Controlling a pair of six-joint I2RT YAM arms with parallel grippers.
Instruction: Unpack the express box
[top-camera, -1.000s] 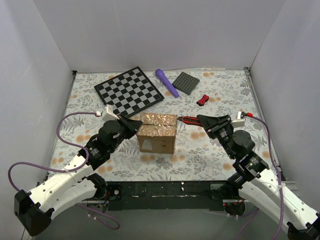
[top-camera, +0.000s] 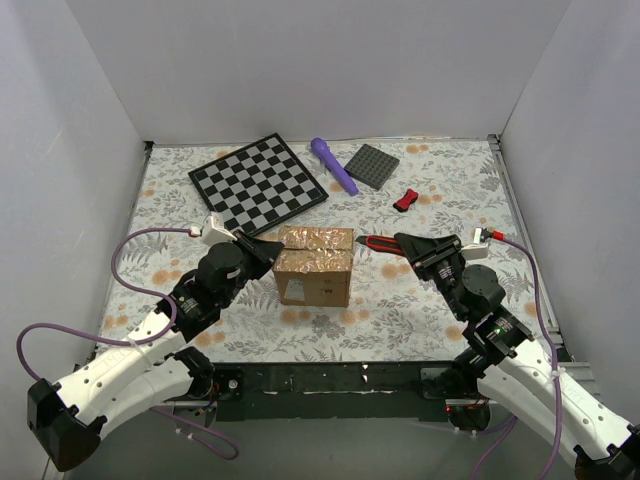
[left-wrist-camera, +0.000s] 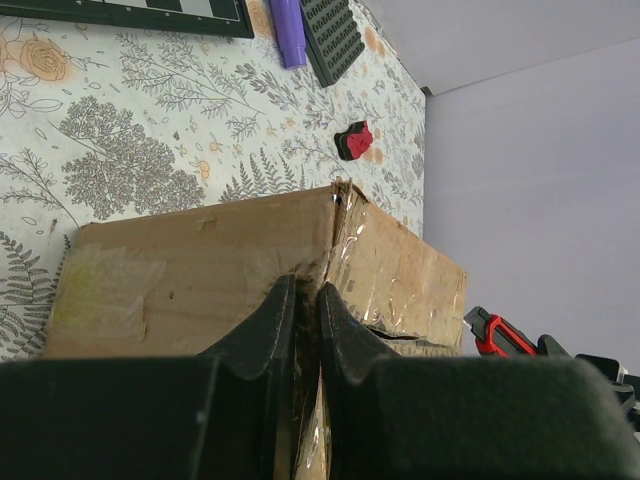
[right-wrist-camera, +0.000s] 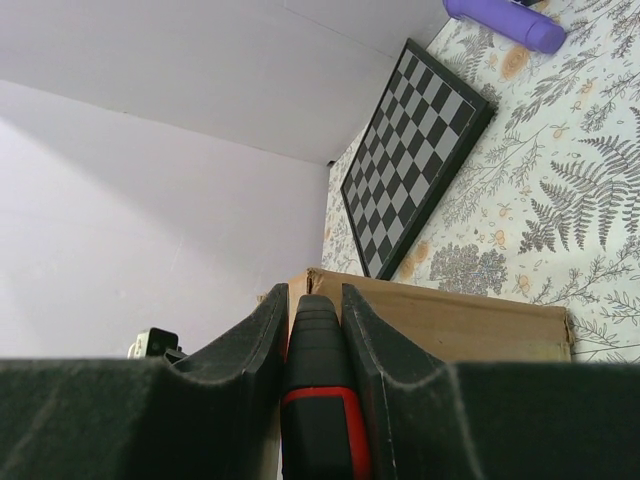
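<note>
In the top view a taped cardboard box (top-camera: 316, 288) sits mid-table, its top closed, with a narrow dark slit along the tape seam. My left gripper (top-camera: 275, 249) is at its left side; in the left wrist view the fingertips are shut on the box (left-wrist-camera: 200, 265) at its upper edge. To the right of the box, my right gripper (top-camera: 401, 246) is shut on a red and black box cutter (top-camera: 380, 244). The cutter's tip points left, close to the box's right side and apparently just clear of it. In the right wrist view the cutter handle (right-wrist-camera: 318, 425) lies between the fingers.
Behind the box lie a checkered board (top-camera: 258, 184), a purple microphone-shaped object (top-camera: 333, 166) and a dark grey pad (top-camera: 371, 166). A small red and black item (top-camera: 406, 200) rests at the back right. Table space in front of the box is clear.
The right arm and the cutter have shifted and turned very slightly, with the cutter staying beside the box. The box and my left gripper look unmoved.
</note>
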